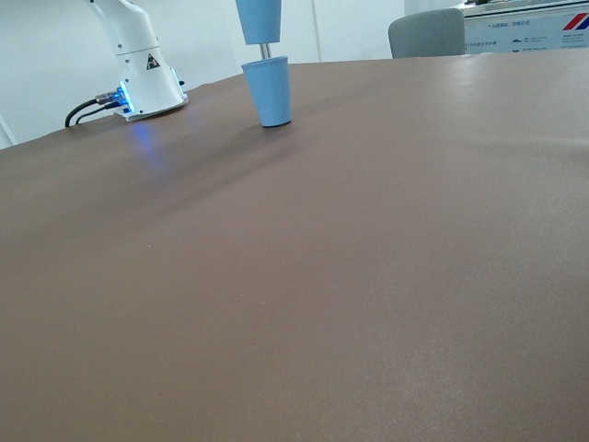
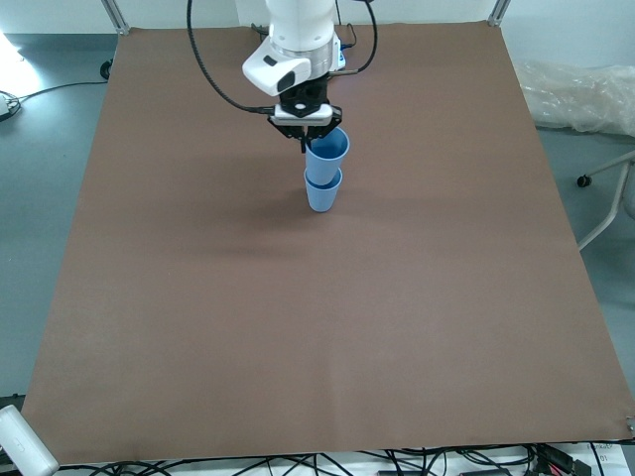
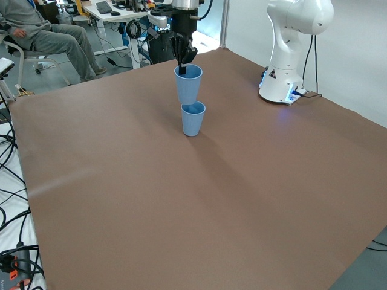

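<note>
My gripper [image 2: 304,144] holds a light blue cup [image 2: 329,157] by its rim, directly above a second light blue cup [image 2: 322,195] standing on the brown table [image 2: 327,327]. In the camera top view the held cup [image 1: 259,18] hangs over the standing cup [image 1: 269,92], with a small gap and a thin metal shape visible between them. In the camera right view the held cup [image 3: 188,84] is over the mouth of the standing cup [image 3: 192,120]; whether they touch is unclear.
A white robot base [image 3: 278,86] stands at the table edge in the camera right view. A seated person [image 3: 66,45] is beyond the table. Cables run along one edge. The table around the cups is clear.
</note>
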